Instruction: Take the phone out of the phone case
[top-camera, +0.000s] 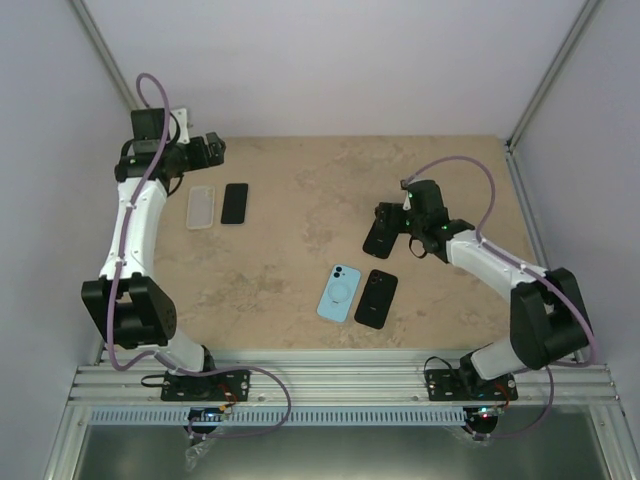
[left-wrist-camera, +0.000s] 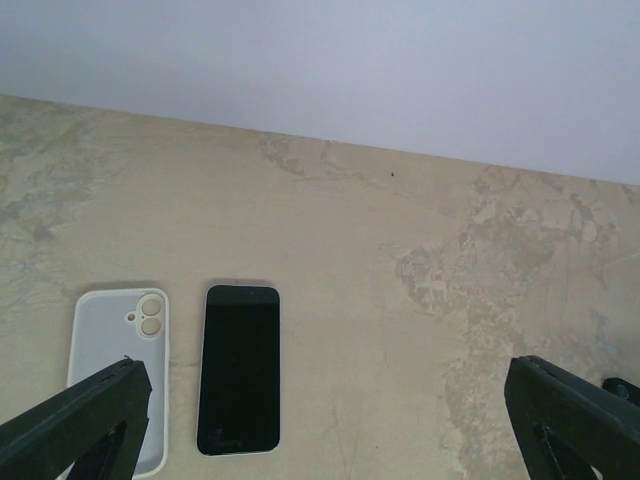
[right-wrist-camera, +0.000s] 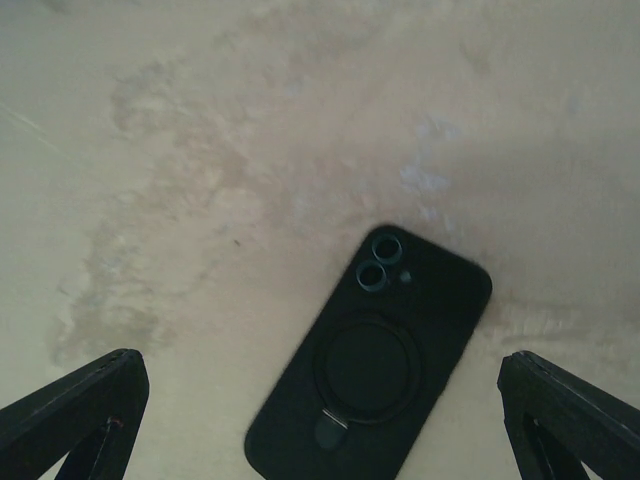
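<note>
A black phone case with camera cutouts and a ring (right-wrist-camera: 365, 365), seen from the back, lies on the table under my right gripper, which is open above it with nothing between its fingers. At the left, a white case (left-wrist-camera: 112, 330) lies beside a dark phone (left-wrist-camera: 240, 365) with its screen up. My left gripper hangs open over that side of the table, empty. Whether the black case holds a phone I cannot tell.
A light blue phone or case (top-camera: 338, 293) and another black one (top-camera: 376, 300) lie near the front middle. The table's back middle (top-camera: 290, 220) is clear.
</note>
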